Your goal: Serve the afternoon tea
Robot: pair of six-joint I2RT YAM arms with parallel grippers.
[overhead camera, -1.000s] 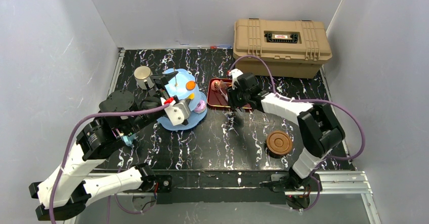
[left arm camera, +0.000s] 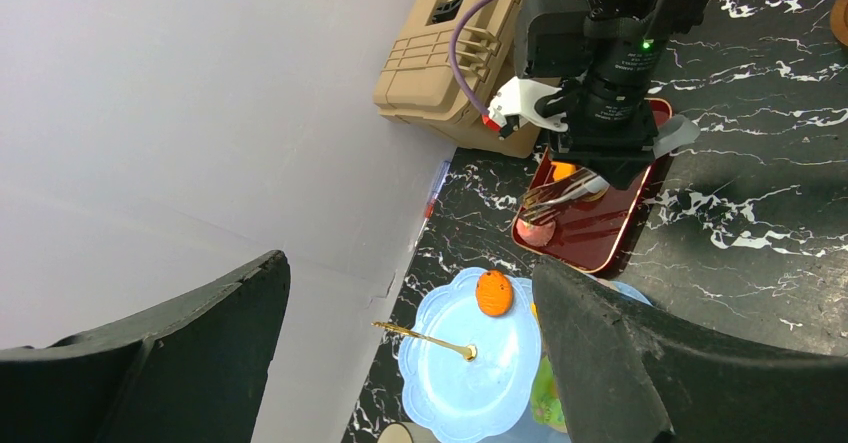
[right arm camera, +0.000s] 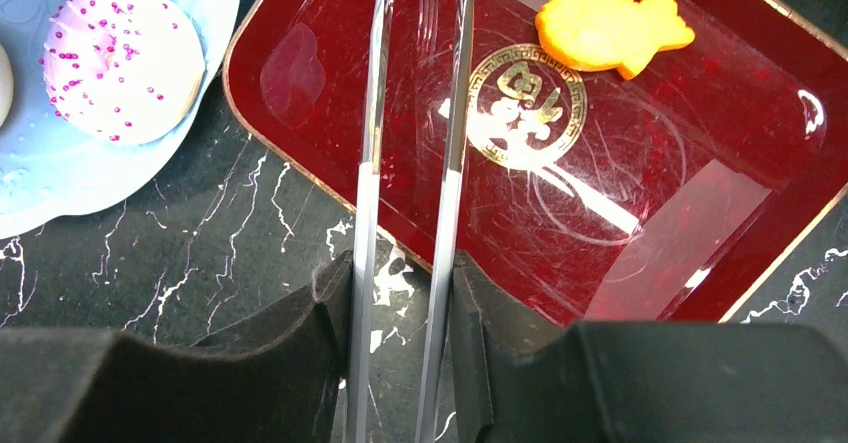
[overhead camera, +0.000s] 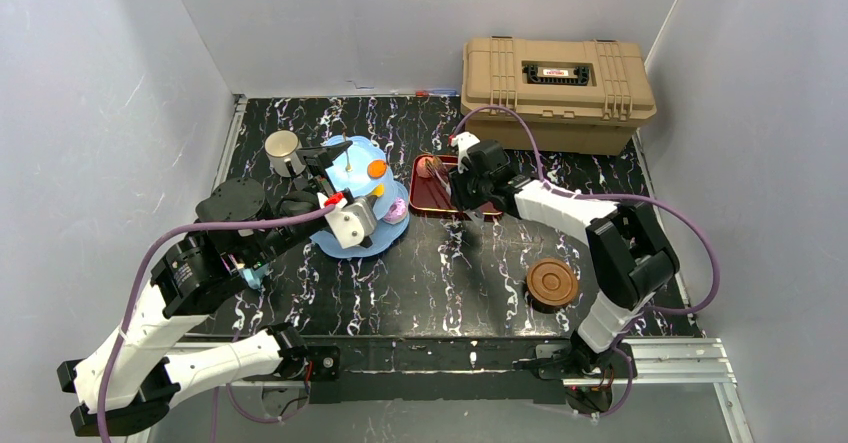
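Note:
My right gripper is shut on metal tongs (right arm camera: 368, 203), whose two arms reach forward over a dark red tray (right arm camera: 420, 183). In the left wrist view, the tongs' splayed ends hang near a pink round treat (left arm camera: 535, 234) at one end of the tray; contact cannot be made out. An orange fish-shaped treat (right arm camera: 612, 29) lies in the tray too. My left gripper stands open by a tiered light-blue stand (left arm camera: 470, 348) with a golden post. An orange treat (left arm camera: 494, 293) rests on its upper tier, a pink sprinkled doughnut (right arm camera: 122, 61) on its lower.
A beige cup (overhead camera: 283, 151) stands behind the left arm. The tan case (overhead camera: 560, 88) fills the back right corner, close to the right arm. A brown round lid (overhead camera: 552, 283) sits at the front right. Black marble at front centre is clear.
The right arm has shifted slightly back and up, its tongs still over the tray. The left arm has stayed still.

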